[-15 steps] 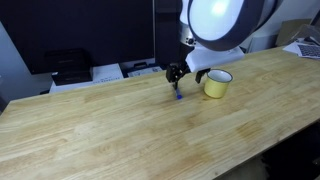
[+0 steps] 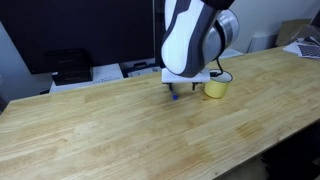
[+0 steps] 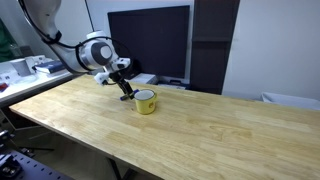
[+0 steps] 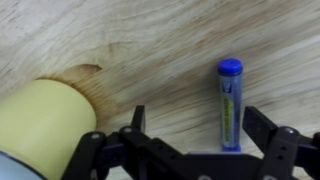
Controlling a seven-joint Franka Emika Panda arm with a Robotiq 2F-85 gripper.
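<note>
A blue-capped marker point(image 4: 231, 105) with a clear, pale-labelled barrel lies on the wooden table; in exterior view 1 only part of the marker point(image 2: 174, 96) shows below the hand. My gripper is open above it. In the wrist view the barrel runs between the two fingers, much closer to the right one, and nothing is gripped. Beside the hand stands a yellow cup point(image 2: 215, 89), upright, with a pale interior. The wrist view cuts off this cup point(image 4: 40, 122) at its left side.
A black panel point(image 2: 85, 30) stands along the back of the table, with dark and white boxes point(image 2: 107, 73) near its foot. The wide table surface point(image 2: 100, 125) away from the hand is bare.
The arm has come down in exterior view 1, over the marker, still covering part of it. The cup has stayed in place.
</note>
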